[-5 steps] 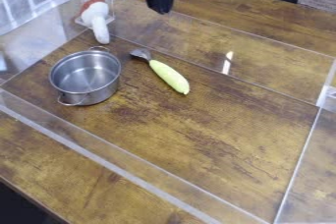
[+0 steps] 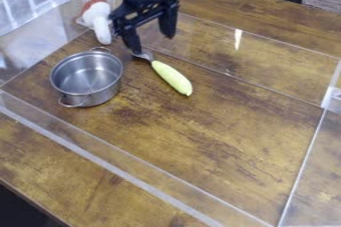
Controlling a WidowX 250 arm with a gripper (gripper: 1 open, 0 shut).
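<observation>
My gripper [image 2: 150, 34] hangs at the top centre, dark and slightly blurred, open, its fingers pointing down over the wooden table. A pale yellow-green elongated object [image 2: 172, 79], like a corn cob or cucumber, lies below and right of it. A small grey utensil or tip lies at that object's upper-left end, partly under the gripper. A steel pot [image 2: 86, 80] stands to the left.
A white object with a red part [image 2: 99, 22], perhaps a mushroom or bottle, sits at the back left. The table's right half and front [image 2: 200, 161] are otherwise clear.
My gripper has come down from the top edge of the view toward the table, above the yellow-green object's upper end. The objects on the table look unmoved.
</observation>
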